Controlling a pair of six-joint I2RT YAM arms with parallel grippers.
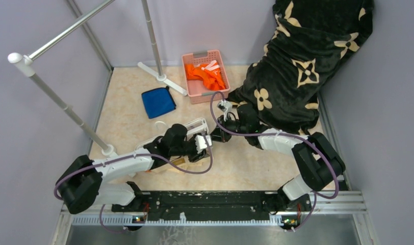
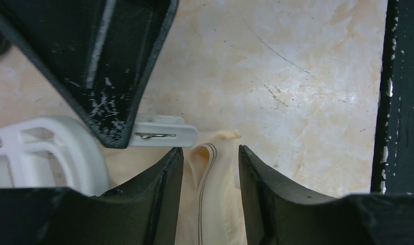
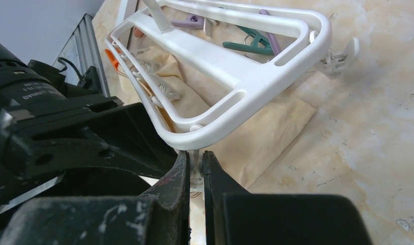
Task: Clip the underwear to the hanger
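Note:
The white hanger lies tilted over the beige underwear in the right wrist view. Below its near corner, my right gripper is shut on a white clip. The same clip shows in the left wrist view beside a black right finger. My left gripper is part open, its fingers on either side of a raised fold of the underwear. That fold sits just beyond the clip's end. Whether the cloth is inside the clip cannot be told.
Purple and green clips hang inside the hanger. A pink basket with orange cloth stands at the back, with a folded blue cloth to its left. A dark patterned blanket fills the back right. The front-right floor is clear.

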